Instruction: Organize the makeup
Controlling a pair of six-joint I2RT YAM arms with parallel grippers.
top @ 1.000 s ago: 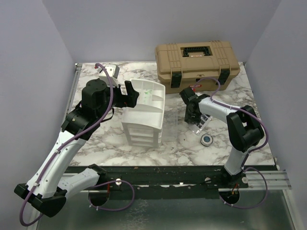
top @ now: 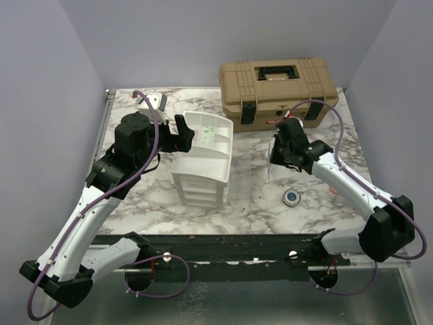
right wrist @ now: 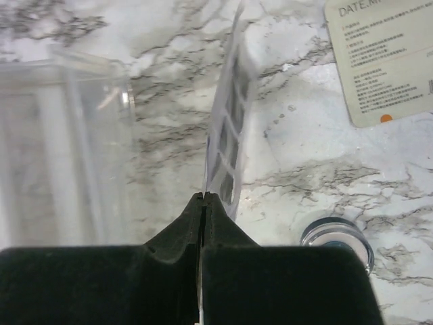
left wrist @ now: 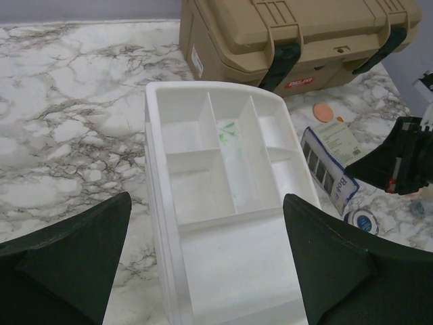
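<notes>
My right gripper [top: 274, 154] is shut on a thin, flat, printed clear packet, which hangs upright between its fingertips above the table, seen also in the left wrist view [left wrist: 328, 169]. A clear tray [right wrist: 61, 156] lies to its left, a card [right wrist: 379, 61] and a small round jar [top: 291, 197] to its right. The white organizer [top: 201, 169] with compartments stands at centre, green bits in one slot. My left gripper [top: 183, 135] is open above the organizer, with nothing between its fingers.
A tan case [top: 277, 95] stands at the back right. A pink round item [left wrist: 323, 112] lies near it. The marble table [top: 122, 217] is clear at front left and around the jar.
My right gripper has risen from near the table surface, its arm shifting toward the camera, and the packet that lay flat is now lifted upright. The left arm is still.
</notes>
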